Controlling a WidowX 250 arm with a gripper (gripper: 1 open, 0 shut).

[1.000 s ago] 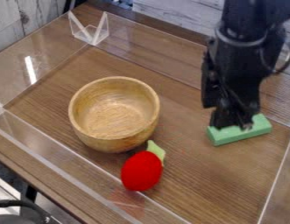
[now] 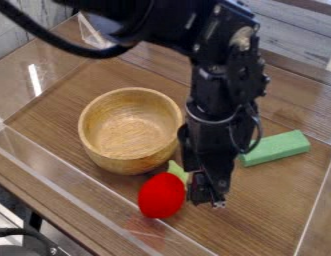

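The black gripper (image 2: 205, 178) hangs low over the wooden table, just right of a red rounded object (image 2: 161, 197). A small light-green piece (image 2: 179, 175) lies behind the red object, partly hidden by the gripper. Whether the fingers are open or shut is unclear in this view. An empty tan bowl (image 2: 121, 120) stands to the left of the gripper, and a green block (image 2: 277, 145) lies to its right.
The wooden table (image 2: 61, 130) has bare room at the left and at the front right. Its left edge shows at the lower left, with dark cables beyond.
The arm has swung leftward and down from over the right side, coming close to the red object. The bowl, red object and green block appear unmoved.
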